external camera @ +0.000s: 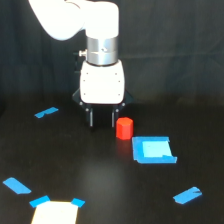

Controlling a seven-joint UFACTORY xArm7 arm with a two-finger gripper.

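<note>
My gripper (pixel 102 119) hangs low over the dark table, left of centre. Its two dark fingers stand apart with a gap between them, and no object shows in that gap. A red block (pixel 124 128) sits just to the right of the right-hand finger, outside the fingers. It looks close against that finger, though contact is hard to make out. Right of the block lies a pale blue-white square (pixel 156 149) framed by blue tape (pixel 140 157); the block is near its upper left corner, outside the frame.
A cream square (pixel 55 212) edged with blue tape lies at the front left. Single tape strips mark the table at the left (pixel 17 186), the back left (pixel 46 112) and the front right (pixel 187 195). The middle front is clear.
</note>
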